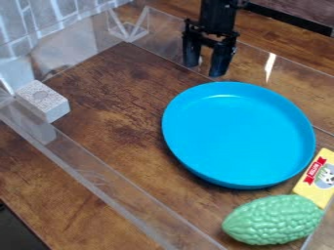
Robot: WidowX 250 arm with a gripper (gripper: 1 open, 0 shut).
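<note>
The black gripper (205,57) hangs at the top centre, over the back of the clear-walled bin, behind a blue plate (237,130). Its two dark fingers stand apart; whether anything is between them is hard to make out. A green bumpy vegetable-like object (271,220) lies at the front right. A yellow card or box (314,182) with a small picture sits right of the plate. A white speckled block (43,101) is at the left, by the bin's wall.
Clear plastic walls surround the wooden floor (111,117), which has free room left of the plate. A grey and white cloth hangs behind at the upper left.
</note>
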